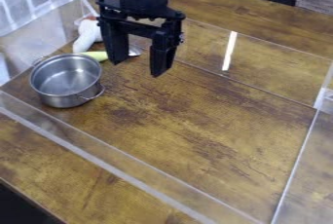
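Note:
My black gripper [138,45] hangs in the upper middle of the camera view, open, its two fingers spread apart with nothing visible between them. A steel pot [68,79] stands at the left, below and left of the gripper. Behind the pot lie a yellow-green object [95,56] and a white object [85,34], both partly hidden by the gripper.
The wooden table [196,140] is clear across the middle and front. Transparent panels edge it at the front left and on the right. A white grid rail stands at the back left.

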